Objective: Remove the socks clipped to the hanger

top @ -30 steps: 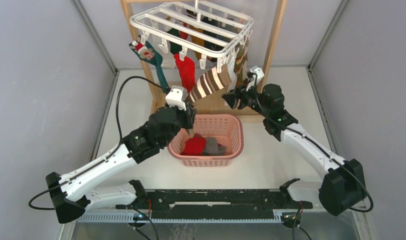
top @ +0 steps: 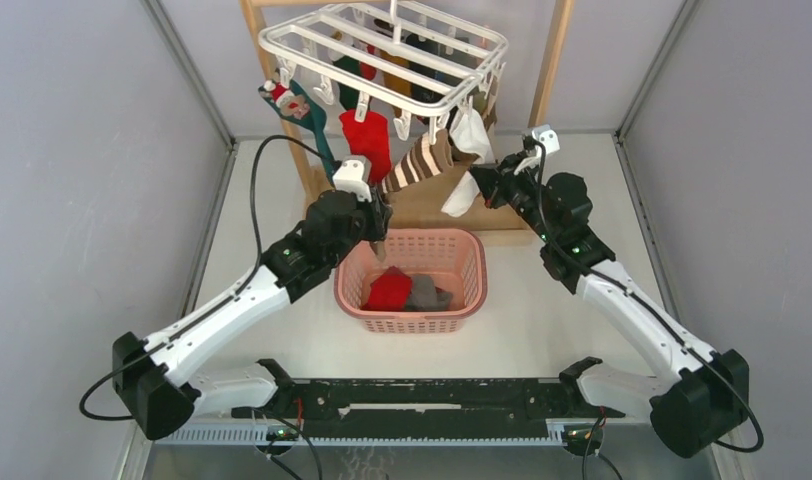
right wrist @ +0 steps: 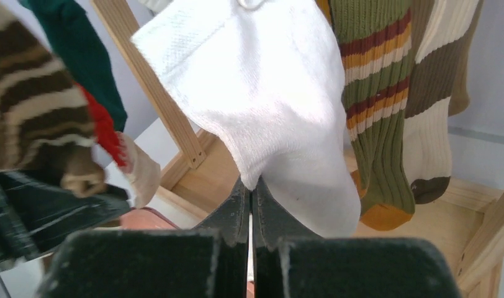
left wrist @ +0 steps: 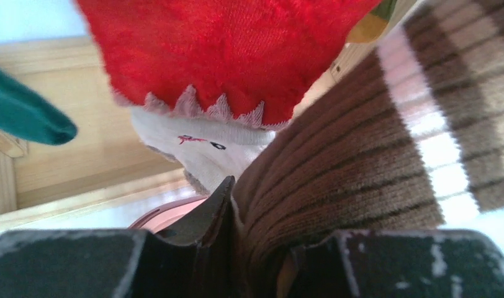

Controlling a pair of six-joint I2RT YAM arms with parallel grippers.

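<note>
A brown, cream-striped sock slants from the hanger's front right corner down to my left gripper, which is shut on its lower end; the left wrist view shows the ribbed cloth running between the fingers. Just right of it hangs a white sock. My right gripper is shut on a thin fold of this white sock, whose cloth draws to a point at the fingertips. The white hanger carries other socks, including a red one and a teal one.
A pink basket stands below, holding a red and a grey sock. Wooden posts flank the hanger. Green striped socks hang behind the white one. Tabletop right of the basket is clear.
My right gripper has moved right, drawing the white sock's cloth sideways. The left gripper has shifted slightly, with the striped sock still in it.
</note>
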